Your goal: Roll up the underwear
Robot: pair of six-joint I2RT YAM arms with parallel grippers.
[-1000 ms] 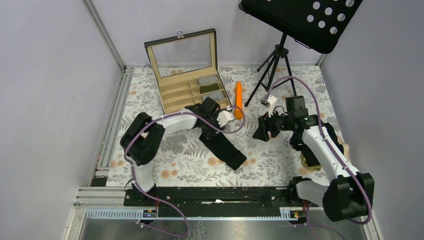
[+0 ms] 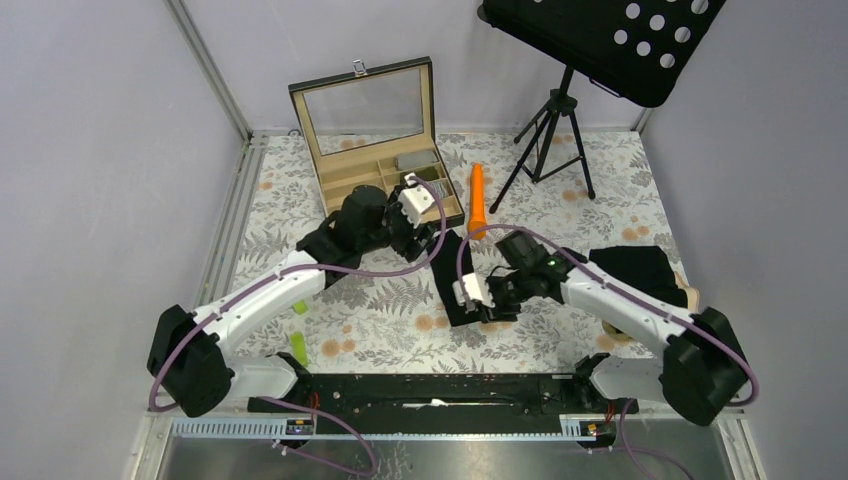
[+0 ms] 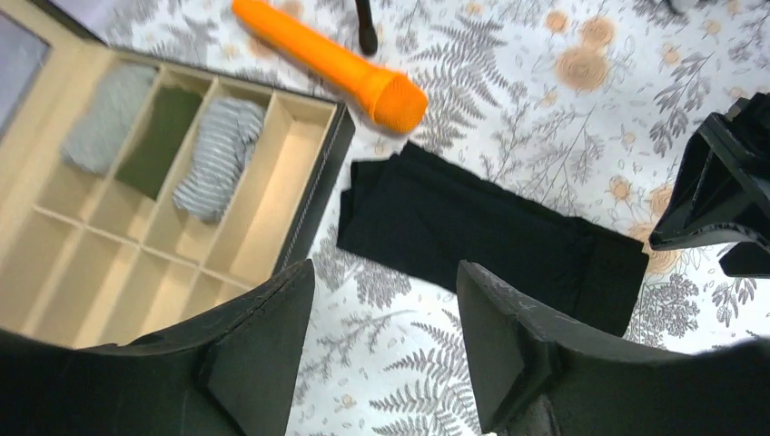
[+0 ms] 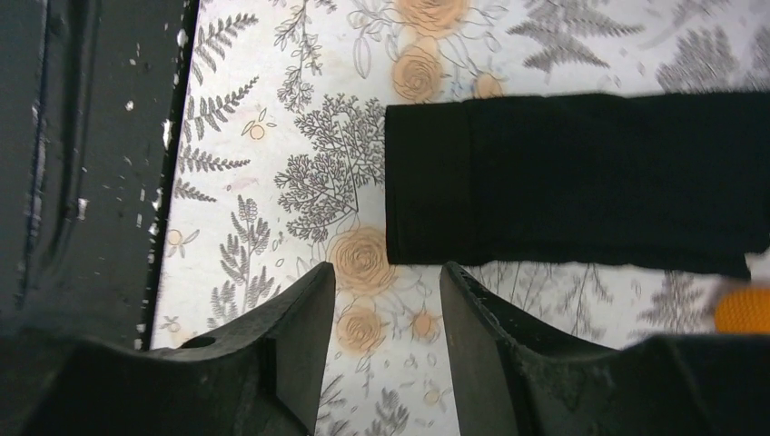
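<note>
Black underwear (image 2: 450,270) lies flat on the patterned table as a long rectangle, its short end folded over, seen in the left wrist view (image 3: 472,227) and right wrist view (image 4: 590,182). My left gripper (image 2: 418,240) hangs at its back end near the box; its fingers (image 3: 387,354) are open with nothing between them. My right gripper (image 2: 495,310) is over the front end; in the right wrist view its fingertips (image 4: 388,271) stand part open beside the cloth's end, nothing between them.
A partitioned wooden box (image 2: 350,190) with rolled cloths stands at the back, beside an orange tube (image 2: 477,195) and a black tripod stand (image 2: 560,110). Dark cloths (image 2: 640,270) lie on the right.
My left arm has risen and moved back leftward, off the cloth, which now lies straighter. My right gripper has swung down and leftward to the cloth's front end.
</note>
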